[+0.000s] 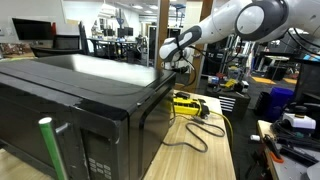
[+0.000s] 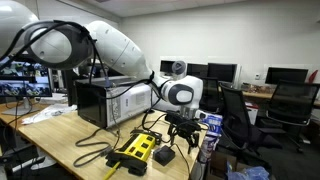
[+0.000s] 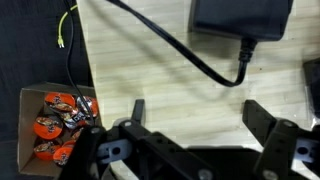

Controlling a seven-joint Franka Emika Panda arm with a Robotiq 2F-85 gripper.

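My gripper is open in the wrist view, its fingers wide apart with bare wooden tabletop between them. A black box-shaped device with a black cable lies ahead of the fingers, apart from them. In exterior view 2 the gripper hangs over the table's end, near that black device. Beside it sits a yellow-and-black object. Exterior view 1 shows the gripper small, beyond the microwave.
A large black microwave fills the near part of exterior view 1. Loose black cables lie on the table. Past the table edge is a cardboard box holding several red-orange packs. Office chairs stand nearby.
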